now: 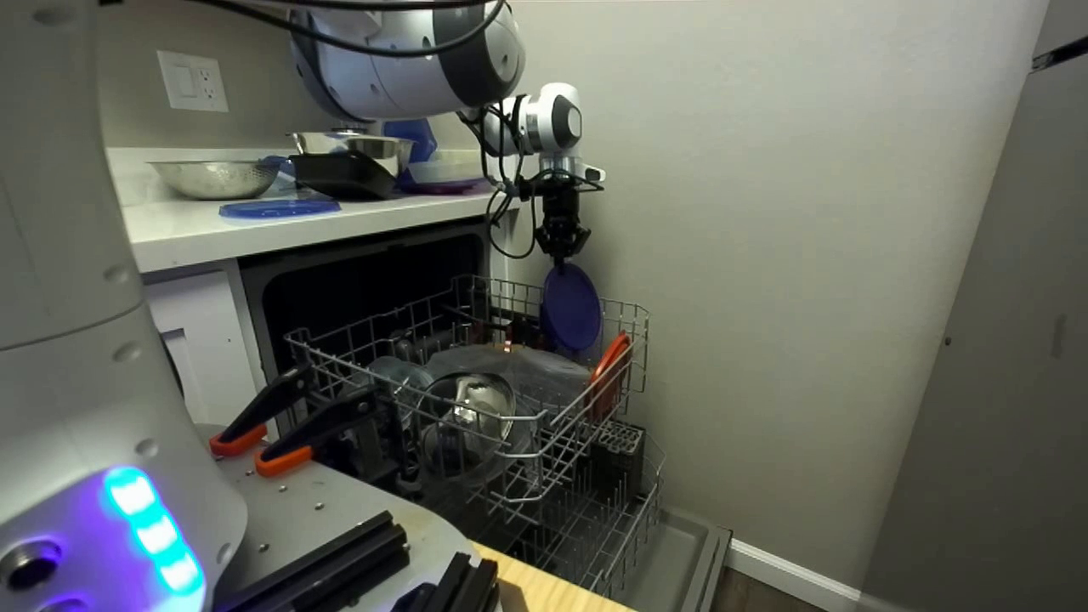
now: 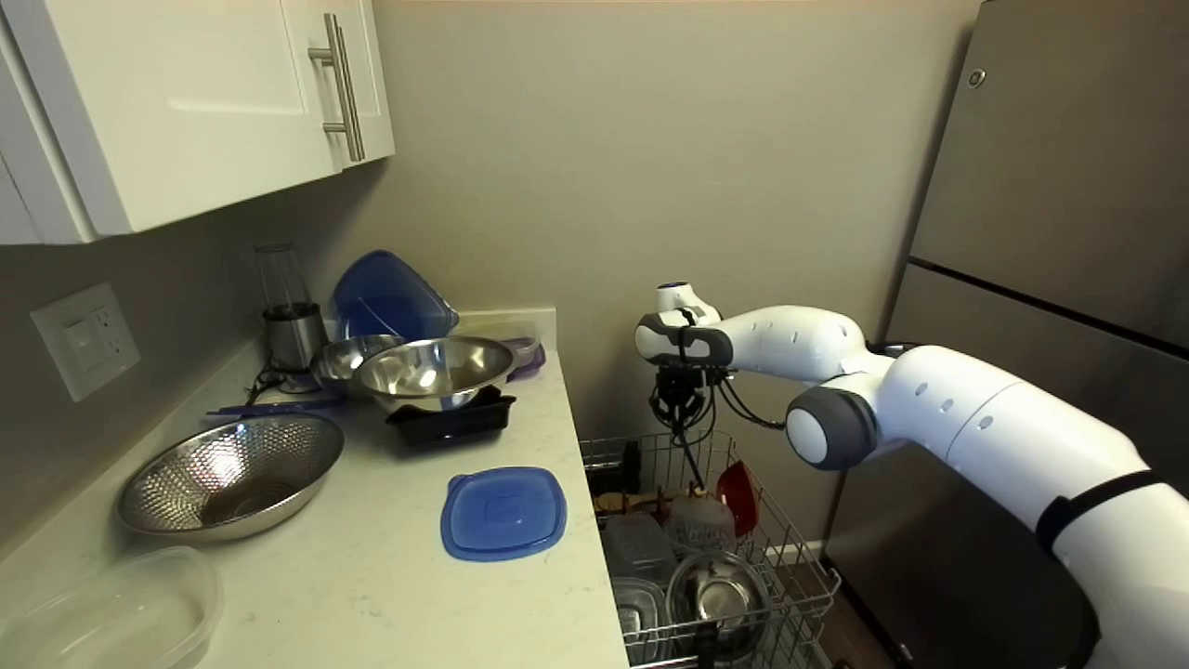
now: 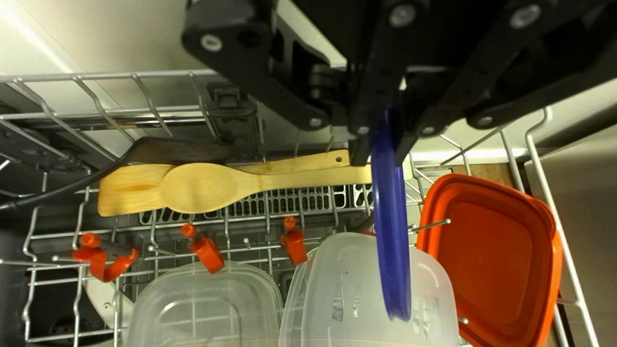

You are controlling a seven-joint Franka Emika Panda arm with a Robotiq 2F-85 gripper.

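A round, dark blue-purple lid (image 1: 572, 308) hangs on edge from my gripper (image 1: 560, 263), which is shut on its rim. In the wrist view the lid (image 3: 391, 231) shows nearly edge-on, its upper end pinched between the dark fingers of the gripper. Below it lies the upper dishwasher rack (image 1: 541, 439), pulled out. Clear plastic containers (image 3: 370, 289) sit under and beside the lid there, and a red-orange lid (image 3: 486, 254) leans to its right. Whether the lid's lower edge touches anything is hard to tell.
Wooden utensils (image 3: 202, 186) lie across the back of the rack, with orange clips (image 3: 207, 254) and wire tines in front. A steel bowl (image 2: 719, 602) fills the rack's near part. The counter (image 2: 368, 580) holds bowls, a colander (image 2: 234, 474) and a blue lid (image 2: 503, 513).
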